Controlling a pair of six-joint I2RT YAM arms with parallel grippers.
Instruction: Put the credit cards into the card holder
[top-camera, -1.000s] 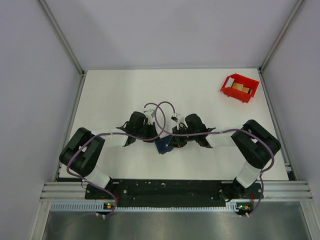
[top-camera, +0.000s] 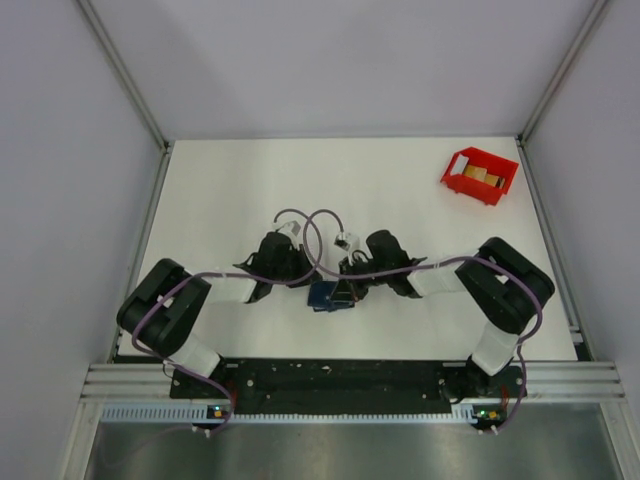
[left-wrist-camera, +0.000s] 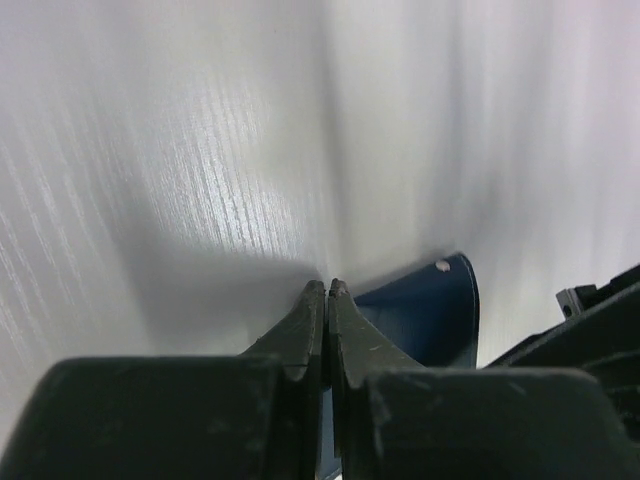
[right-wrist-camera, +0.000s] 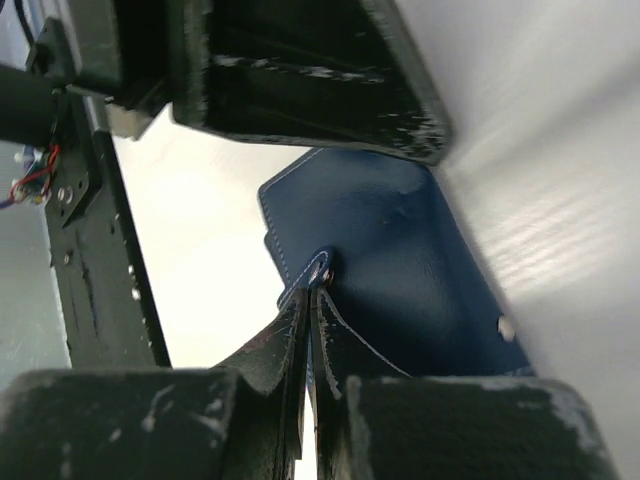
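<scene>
A dark navy card holder (top-camera: 322, 296) lies low in the middle of the table, between both grippers. My left gripper is shut at its upper part; in the left wrist view the holder (left-wrist-camera: 430, 315) spreads behind and right of its fingertips. My right gripper is shut at a folded, stitched edge of the holder (right-wrist-camera: 400, 250); whether that edge is between its fingers I cannot tell. The left gripper's dark body stands just above the holder in the right wrist view. No credit card can be made out clearly.
A red bin (top-camera: 478, 195) with light and tan cards or pieces sits at the back right. The back of the white table (top-camera: 300, 170) is clear except for the red bin at the right. The dark front rail lies close below the arms.
The holder has turned and shifted slightly toward the front. My right gripper has moved slightly toward the front and left, and the left gripper slightly left.
</scene>
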